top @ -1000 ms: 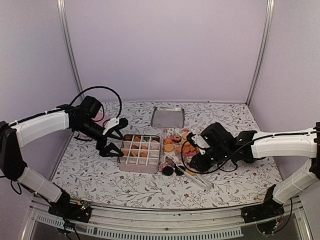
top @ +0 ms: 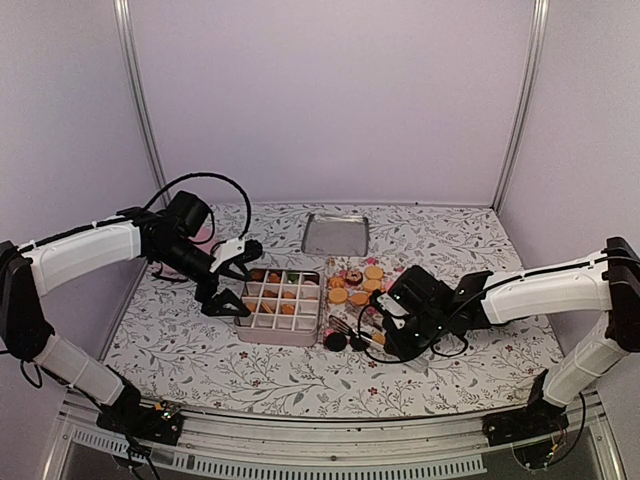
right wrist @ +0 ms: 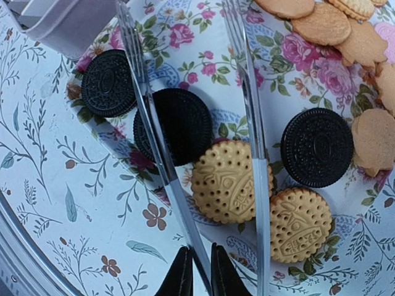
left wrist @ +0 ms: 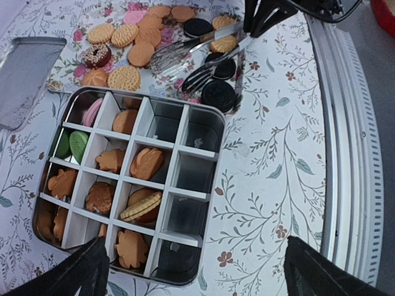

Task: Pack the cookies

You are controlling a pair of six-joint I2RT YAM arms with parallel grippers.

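The compartment box (top: 279,332) is partly filled with cookies, with several empty cells along its right and near side in the left wrist view. My left gripper (top: 225,290) hangs open over the box's left end. On the floral tray (left wrist: 68,88) lie round biscuits (right wrist: 299,223), dark sandwich cookies (right wrist: 316,147) and brown cookies. My right gripper (top: 380,335) is low over the tray's near part, at a pair of long metal tongs with its two arms (right wrist: 258,203) apart. The tongs reach across the dark cookies and biscuits; whether they touch them I cannot tell.
An empty metal tray (top: 335,235) stands behind. The table is clear in front of the box and at the far right. Walls stand at both sides and the back, and the table's front edge is near.
My right gripper and arm have moved down and slightly left toward the near part of the floral tray. The left arm is nearly still.
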